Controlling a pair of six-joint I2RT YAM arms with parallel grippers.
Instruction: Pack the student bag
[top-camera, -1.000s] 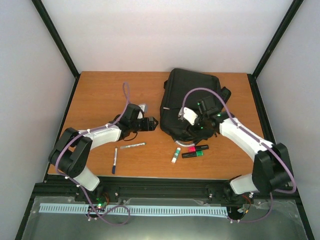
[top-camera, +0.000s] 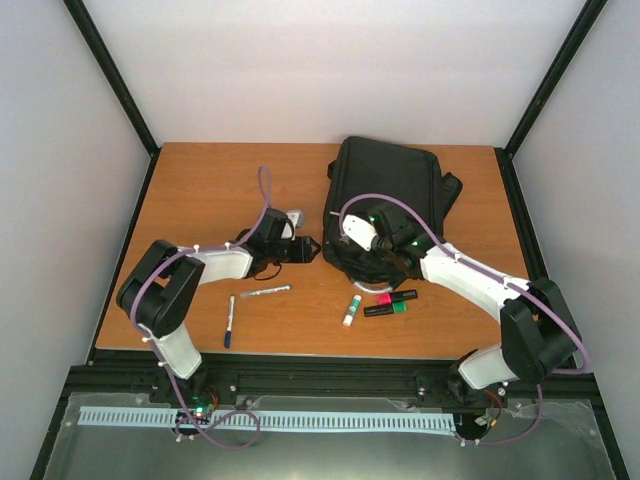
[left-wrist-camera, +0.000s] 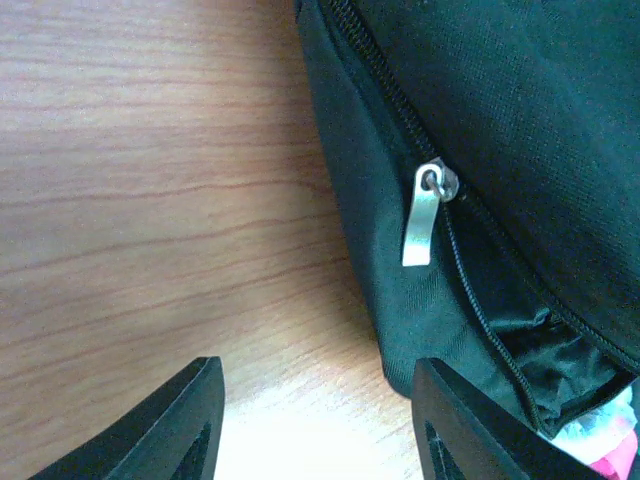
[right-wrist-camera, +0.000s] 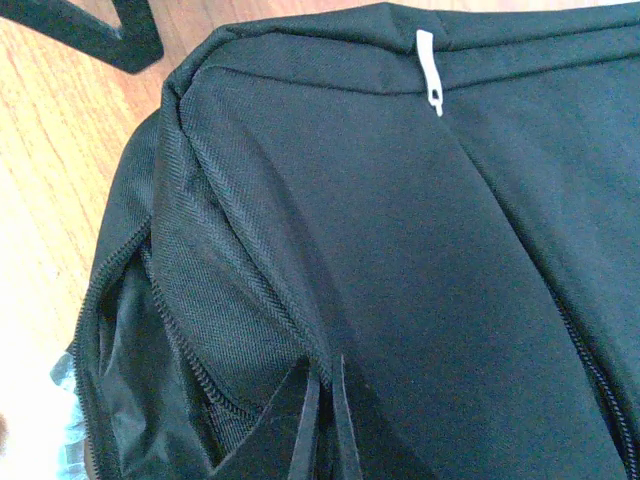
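A black bag (top-camera: 385, 180) lies on the table, right of centre. Along its side in the left wrist view runs a zipper with a silver pull (left-wrist-camera: 421, 220); the pocket's mouth gapes at lower right. My left gripper stands open at the bag's left side, with bare table between its fingers and the pull ahead, apart from it. In the right wrist view my right gripper is shut on the fabric edge of the bag's front flap (right-wrist-camera: 340, 230), beside the open pocket. Seen from above, the right arm covers part of the bag's front.
Two dark markers (top-camera: 385, 309) (top-camera: 397, 296) and a green-and-white stick (top-camera: 352, 310) lie just in front of the bag. Two pens (top-camera: 229, 320) (top-camera: 266, 291) rest left of them, near the left arm. The table's far left is clear.
My right gripper has moved left across the bag's front. The left one has shifted slightly right, up to the bag's side. The bag, markers and pens show little change.
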